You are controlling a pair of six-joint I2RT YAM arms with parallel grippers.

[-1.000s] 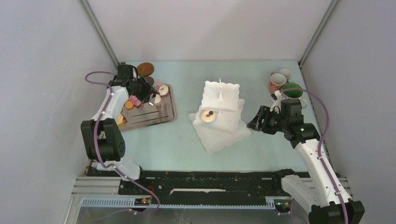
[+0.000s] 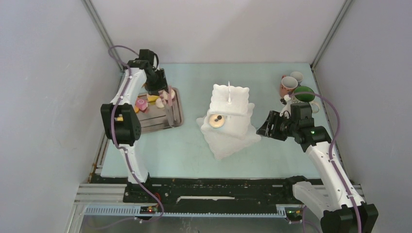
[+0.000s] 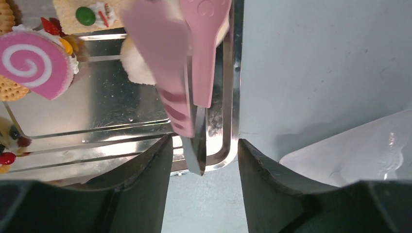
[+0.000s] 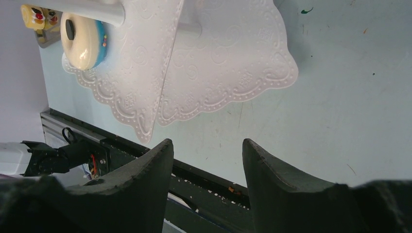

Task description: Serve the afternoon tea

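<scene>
A white tiered stand (image 2: 233, 127) sits mid-table, with one round cream-topped cake (image 2: 216, 121) on a tier. At the left lies a metal tray (image 2: 154, 125) of sweets, among them a pink swirl roll (image 3: 34, 60). Over the tray's right side is a pink utensil (image 3: 203, 73) with two arms and metal ends, one arm blurred. My left gripper is there with its fingers apart; the metal end lies between them in view, and no contact shows. My right gripper stands open and empty to the right of the stand.
Several cups, one a green-lined mug (image 2: 304, 94), stand at the back right. A cream piece (image 3: 138, 63) lies partly under the utensil. The table in front of the stand is clear.
My left arm has moved right and toward the back. The pink utensil, earlier lying behind the gripper, now stretches across the tray's right side. The right arm has moved down slightly.
</scene>
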